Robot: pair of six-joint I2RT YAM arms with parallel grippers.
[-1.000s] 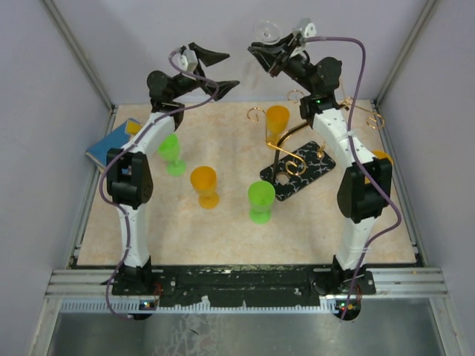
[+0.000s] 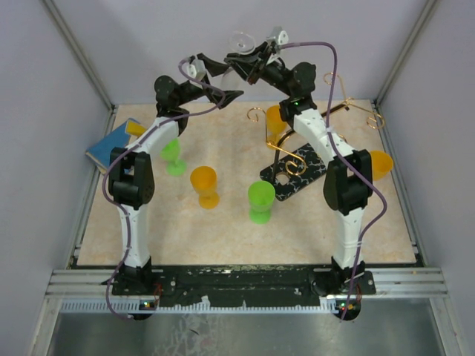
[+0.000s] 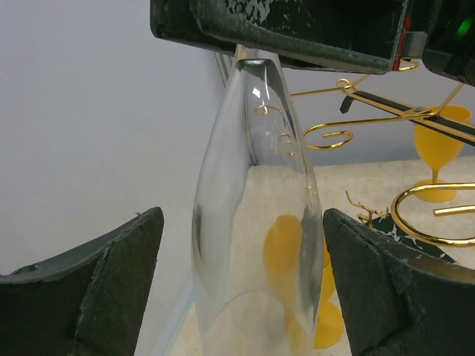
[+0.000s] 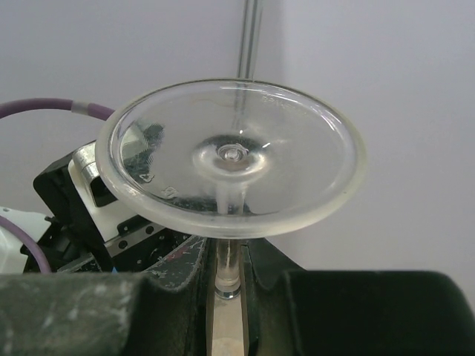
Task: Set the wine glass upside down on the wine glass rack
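Note:
A clear wine glass point(image 3: 256, 222) hangs upside down in the air, its round foot point(image 4: 231, 100) uppermost. My right gripper is shut on its stem, seen at the top of the left wrist view. The bowl stands between the fingers of my left gripper, which is open, with gaps visible on both sides. The gold wire wine glass rack point(image 2: 286, 148) stands on a dark base at the right of the table, right of and below the glass in the top view.
Orange goblets point(image 2: 202, 182) and green goblets point(image 2: 260, 196) stand on the table, several in all, some beside or under the rack. A blue book-like object point(image 2: 104, 148) lies at the left. The middle front of the table is mostly clear.
My right gripper has moved left with the glass, bringing it into the space between my left gripper's fingers. My left gripper has shifted slightly right and toward the near side.

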